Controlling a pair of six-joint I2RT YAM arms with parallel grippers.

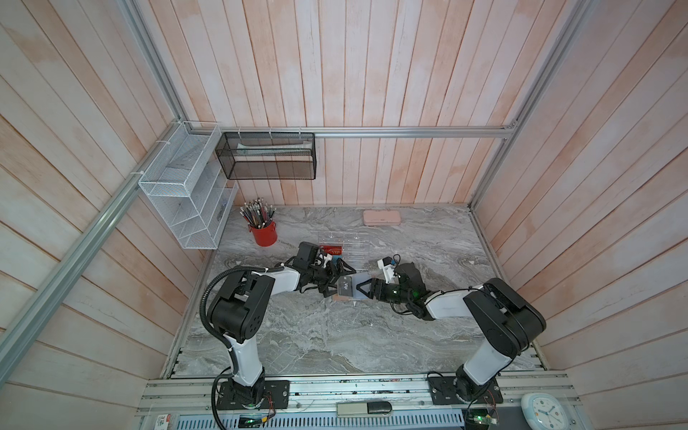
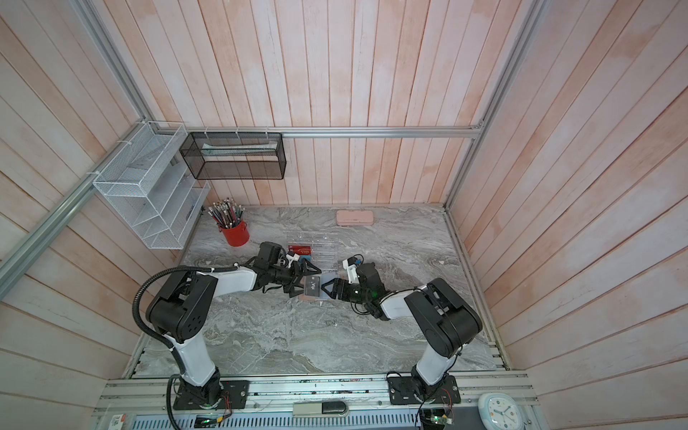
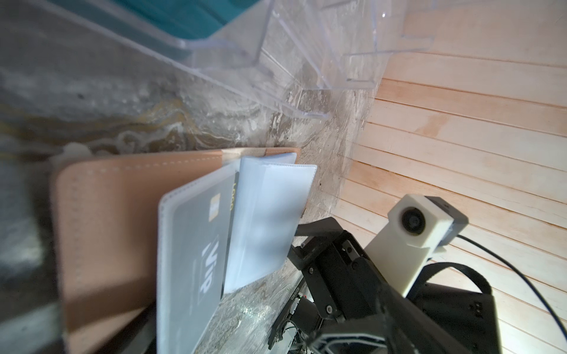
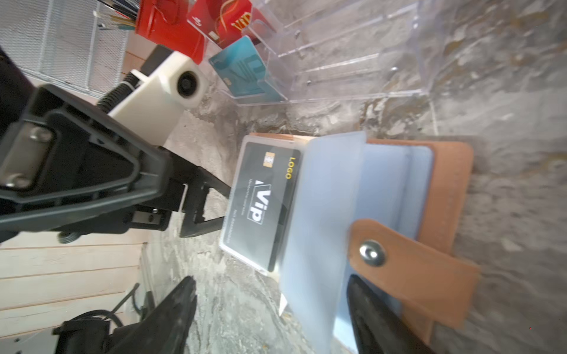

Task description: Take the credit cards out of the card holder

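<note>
The tan card holder (image 4: 451, 194) lies opened out on the marbled table, its strap with a metal snap (image 4: 372, 252) on the right. A dark grey Vip card (image 4: 258, 206) sits in a clear sleeve on the left. Beside it a pale blue sleeve page (image 4: 323, 212) stands raised at an angle. My left gripper (image 1: 339, 278) is open at the holder's left side, one finger (image 4: 203, 227) close to the grey card's edge. From the right, my right gripper (image 1: 367, 287) reaches over the pages with its fingers apart. The raised page passes near its right finger; whether they touch is unclear.
Just behind the holder stands a clear plastic rack (image 4: 354, 70), with a teal card (image 4: 239, 69) and a red card (image 4: 221, 22) at its left end. A red pen cup (image 1: 263, 234) is at the back left. The front of the table is clear.
</note>
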